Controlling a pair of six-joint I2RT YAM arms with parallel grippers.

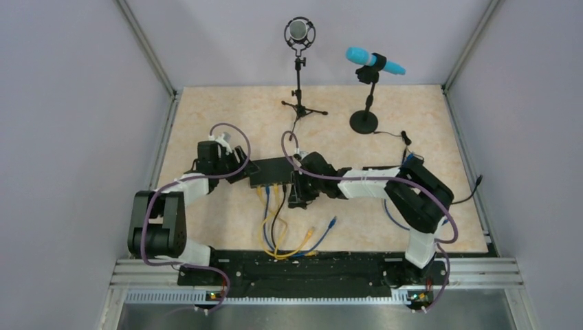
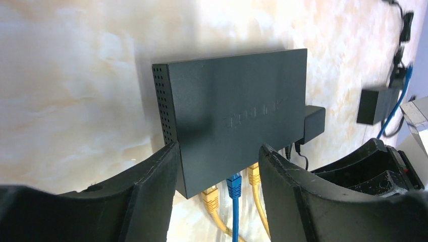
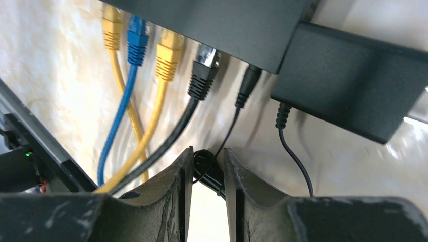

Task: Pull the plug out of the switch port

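The black switch (image 1: pixel 270 170) lies with yellow, blue and black plugs along its front edge, seen closely as blue plug (image 3: pixel 136 38), yellow plug (image 3: pixel 166 55) and black plug (image 3: pixel 202 75). My left gripper is at the switch's left end, its fingers apart with the switch's body (image 2: pixel 232 101) between them. My right gripper is low in front of the switch, beside the plugged cables, its fingertips close together at a thin black cable and a dark piece; exactly what it grips is unclear.
A small black box (image 3: pixel 348 80) sits against the switch's right end. Two microphone stands (image 1: pixel 298 103) stand at the back. More cables and boxes lie at the right. Bare table (image 1: pixel 199 110) shows at back left.
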